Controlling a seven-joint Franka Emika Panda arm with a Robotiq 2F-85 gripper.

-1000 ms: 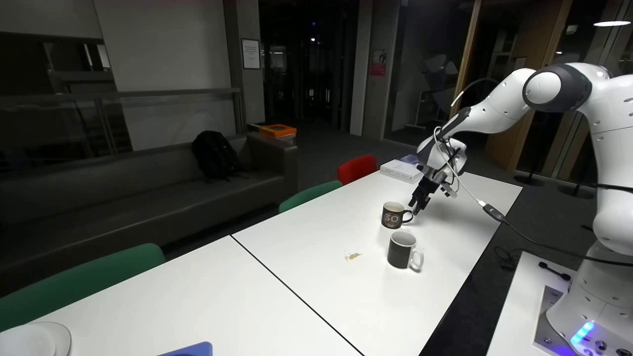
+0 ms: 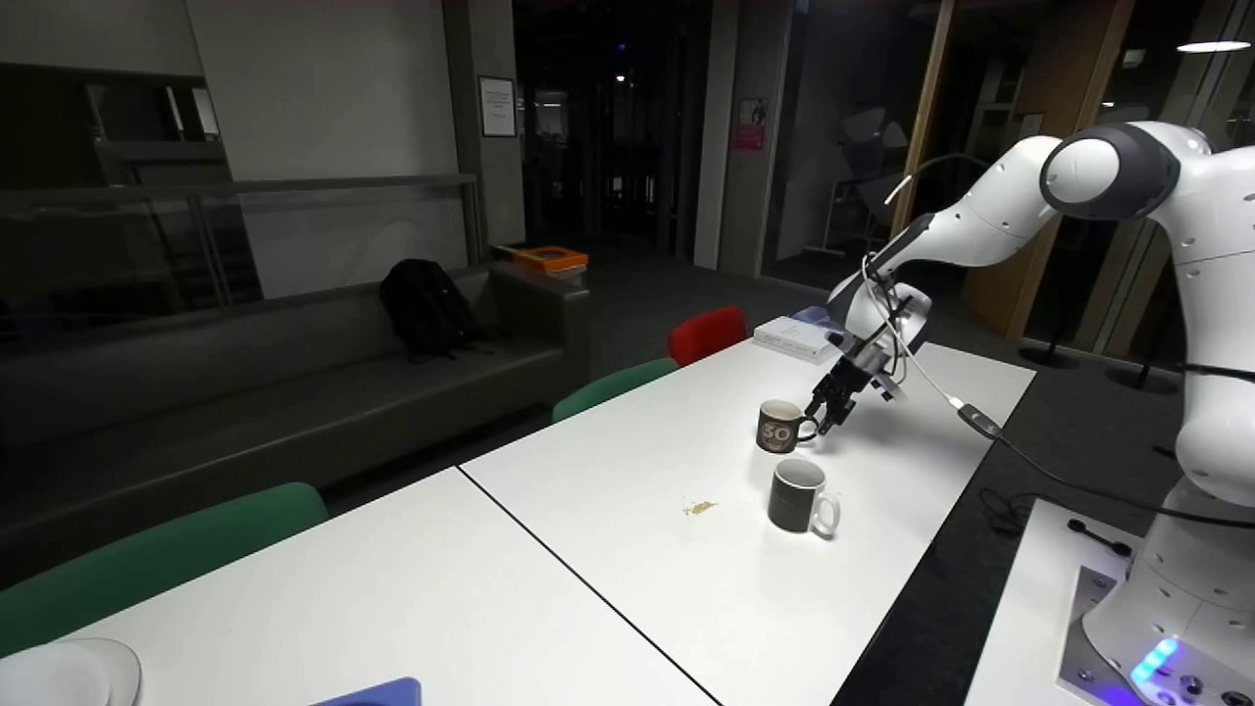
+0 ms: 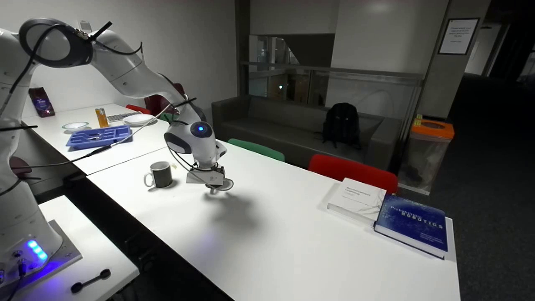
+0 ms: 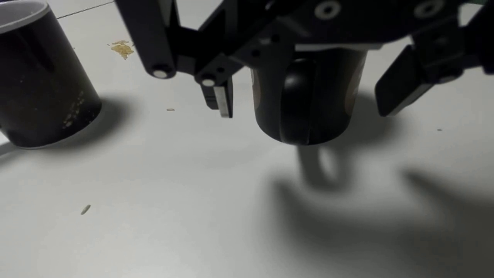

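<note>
A black mug with a "30" print (image 2: 778, 428) stands upright on the white table, its handle pointing toward my gripper (image 2: 828, 414). In the wrist view the gripper is open, its left finger (image 4: 219, 95) and right finger (image 4: 401, 88) spread to either side of the black handle (image 4: 298, 102). The handle looks to lie between them, with visible space on both sides; whether anything touches cannot be told. A second dark mug with a white handle (image 2: 797, 496) stands upright nearby, and shows at the left edge of the wrist view.
Yellowish crumbs (image 2: 700, 508) lie beside the mugs. Two books, one white (image 3: 356, 196) and one blue (image 3: 412, 220), rest at the far end. On the other table part are a blue cutlery tray (image 3: 80, 145) and plates. The table between gripper and books is clear.
The gripper has come down slightly beside the printed mug's handle. Both mugs stand where they were.
</note>
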